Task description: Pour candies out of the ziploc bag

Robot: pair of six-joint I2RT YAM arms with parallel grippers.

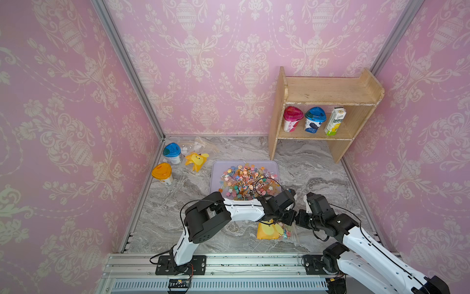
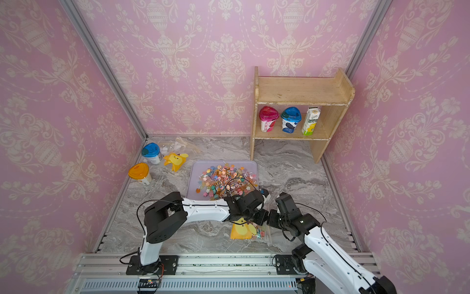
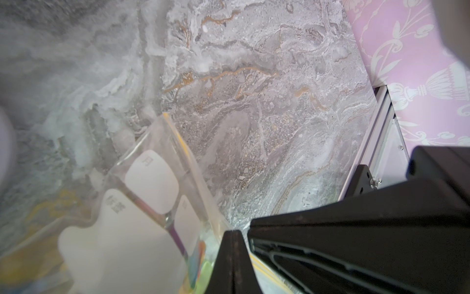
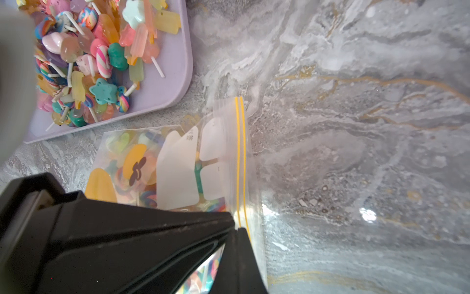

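Note:
A ziploc bag with candies and a yellow print (image 1: 268, 232) lies on the marble near the front; in the right wrist view its zip edge (image 4: 240, 147) has yellow lines. Both grippers are at that bag's zip side, facing one another. My left gripper is shut at the bag's edge; whether it pinches the plastic is hard to tell. My right gripper is also shut, its tips over the zip strip; any film between them cannot be made out. A lilac tray (image 4: 173, 93) heaped with candies lies behind the bag.
A wooden shelf (image 1: 328, 83) with two tubs and a carton stands at back right. A blue-lidded tub (image 1: 172, 152), an orange-lidded tub (image 1: 162, 174) and a yellow plush-like item (image 1: 195, 160) are at left. Marble right of the bag is clear.

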